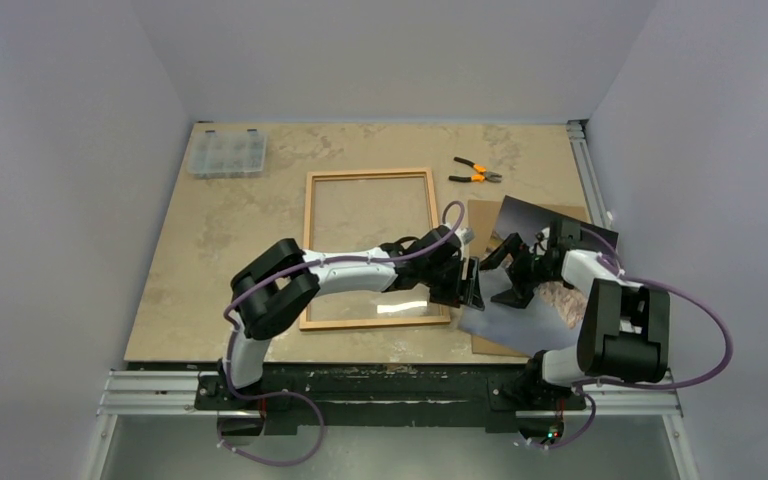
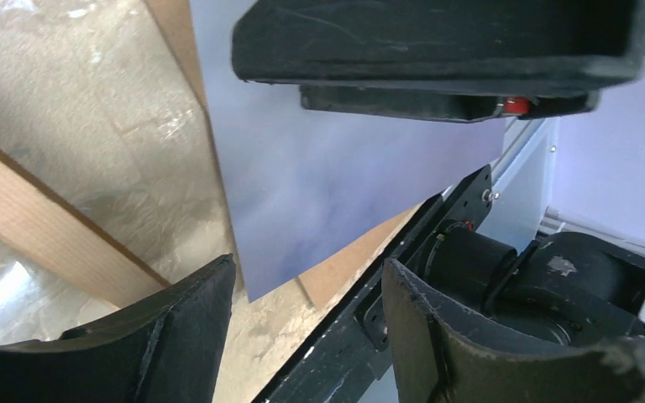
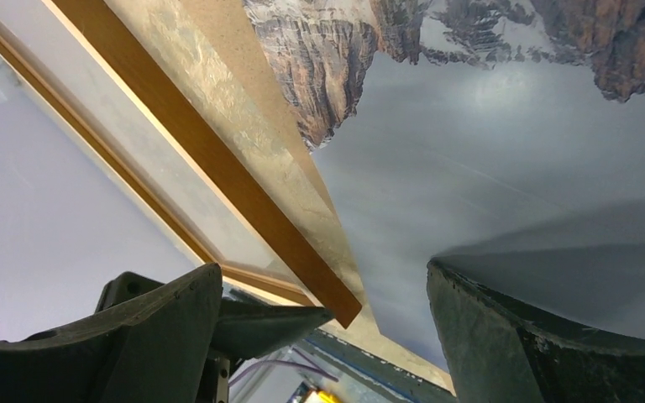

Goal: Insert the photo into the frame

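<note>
The photo (image 1: 525, 325), grey sky and rocky mountains, lies askew at the right of the table, partly over a brown board (image 1: 490, 346). To its left is the empty wooden frame (image 1: 375, 323) with a clear pane. My left gripper (image 1: 473, 284) is open by the photo's left edge; in the left wrist view the photo's corner (image 2: 277, 252) shows beyond its parted fingers. Spread open, my right gripper (image 1: 494, 281) is over the photo, and the right wrist view shows the photo (image 3: 487, 159) beneath it. Contact with either gripper cannot be told.
Orange-handled pliers (image 1: 478, 171) lie behind the board, and a clear compartment box (image 1: 227, 155) stands at the back left. Both grippers are close together; the right finger (image 2: 437, 50) looms in the left wrist view. The table's left side is clear except for the compartment box at the back.
</note>
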